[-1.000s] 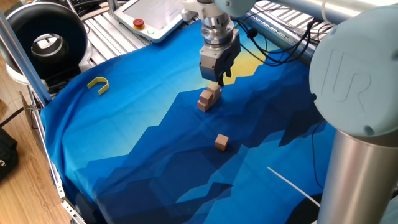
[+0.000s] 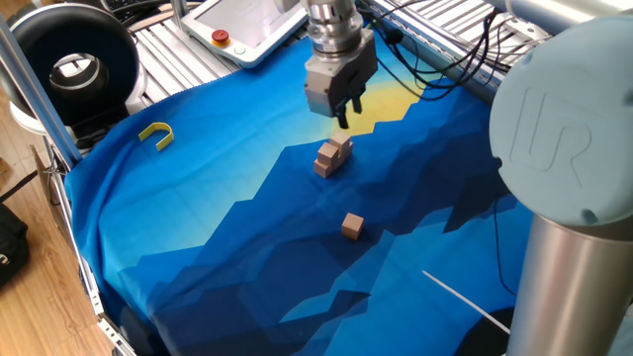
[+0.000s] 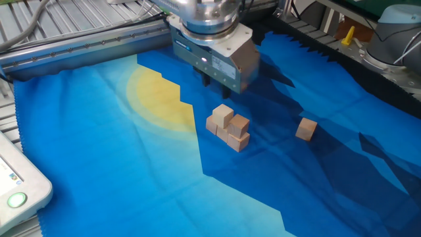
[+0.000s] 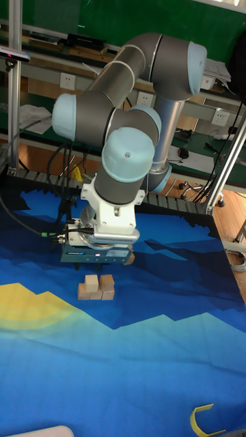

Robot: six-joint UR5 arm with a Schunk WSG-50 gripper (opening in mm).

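A small stack of wooden blocks (image 3: 229,129) stands on the blue cloth, with a bottom row of three and two blocks on top. The top pair is a pale block (image 3: 223,116) and a browner block (image 3: 239,126). A single wooden block (image 2: 353,226) lies apart from the stack; in exterior view 3 the gripper mostly hides it. Above and just behind the stack in exterior view 2 hangs my gripper (image 3: 216,85), pointing down. Its dark fingers (image 3: 225,92) are spread, nothing shows between them, and they touch no block.
The patterned cloth (image 2: 227,287) is wide and mostly bare. On it lies a yellow curved piece (image 2: 156,134), far from the blocks. A tablet-like panel with a red button (image 2: 220,38) sits at the edge. Cables (image 2: 435,79) hang behind the gripper, and the arm's column (image 2: 564,287) stands opposite.
In exterior view 1 my gripper has shifted a little left and slightly up, after a small rightward drift earlier. The stack and the lone block have stayed put.
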